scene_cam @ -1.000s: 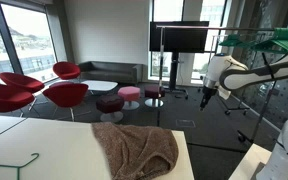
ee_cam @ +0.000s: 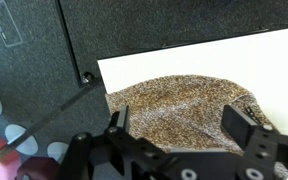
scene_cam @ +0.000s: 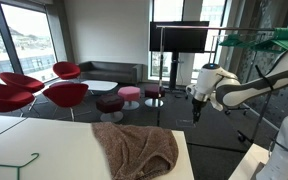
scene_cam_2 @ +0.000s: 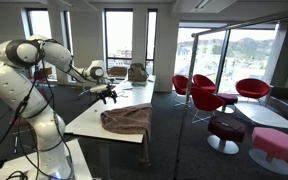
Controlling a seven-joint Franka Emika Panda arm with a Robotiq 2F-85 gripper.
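A brown towel [scene_cam: 139,150] lies rumpled on the white table, close to the table's right end in exterior view 1. In the wrist view the same towel [ee_cam: 184,105] spreads below the camera, near the table's corner. My gripper [scene_cam: 196,108] hangs in the air above and to the right of the towel, apart from it. Its fingers stand wide apart in the wrist view, and nothing is held between the black fingers. The lower part of the towel is hidden behind the gripper there.
A green hanger [scene_cam: 14,165] lies at the table's left. More green hangers [scene_cam: 269,40] hang from a metal rack [scene_cam: 162,60] beside the table's right end. The white table [scene_cam: 59,140] is bare left of the towel except for the green hanger. Red chairs [scene_cam: 68,94] stand beyond it.
The towel has not moved.
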